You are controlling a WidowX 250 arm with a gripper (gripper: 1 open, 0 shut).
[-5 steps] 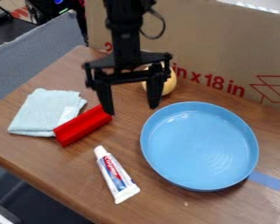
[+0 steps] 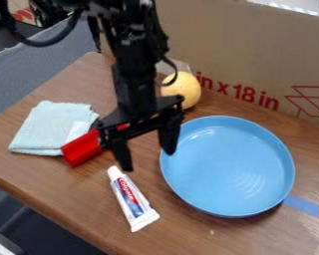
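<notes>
My black gripper (image 2: 147, 153) hangs open over the middle of the table, its fingers pointing down between the red cylinder (image 2: 79, 149) and the blue plate (image 2: 227, 167). The red cylinder lies on its side, partly behind the gripper. A white toothpaste tube (image 2: 133, 199) lies in front of the gripper. A folded pale blue cloth (image 2: 45, 128) is at the left, and a round yellow object (image 2: 182, 89) is behind the arm.
A cardboard box (image 2: 259, 68) stands along the back of the wooden table (image 2: 83, 88). The table's left edge borders a grey surface. Bare wood shows at the front right.
Over the last second the arm has come forward and down toward the viewer, from above the yellow object to lower, between the red cylinder and the plate. The objects lie as before.
</notes>
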